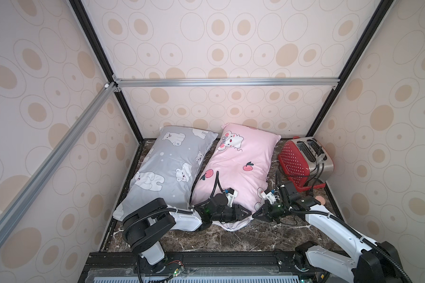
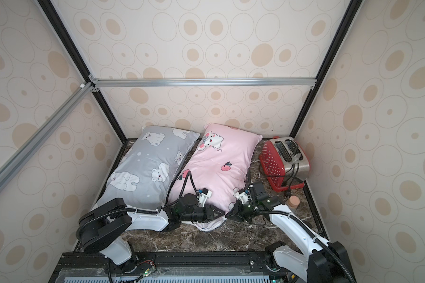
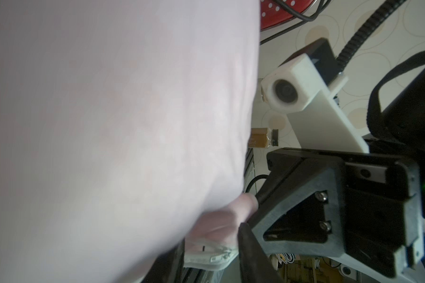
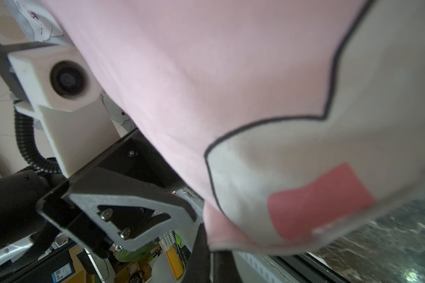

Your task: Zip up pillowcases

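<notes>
A pink pillow [image 1: 240, 155] with mouse and fruit prints lies beside a grey bear-print pillow [image 1: 163, 165]. Both my left gripper [image 1: 245, 214] and right gripper [image 1: 259, 216] are at the pink pillow's front end, facing each other. In the left wrist view a zipper [image 3: 217, 257] on a white band shows behind the left fingertips, which stand apart with nothing clearly held. In the right wrist view the right fingers are shut at the case's hem [image 4: 288, 240]; whether cloth is between them is unclear.
A red and steel toaster [image 1: 304, 162] with cables stands at the right, a small round object [image 2: 292, 201] before it. Marble floor [image 1: 174, 240] shows along the front. Walls and rails surround the space.
</notes>
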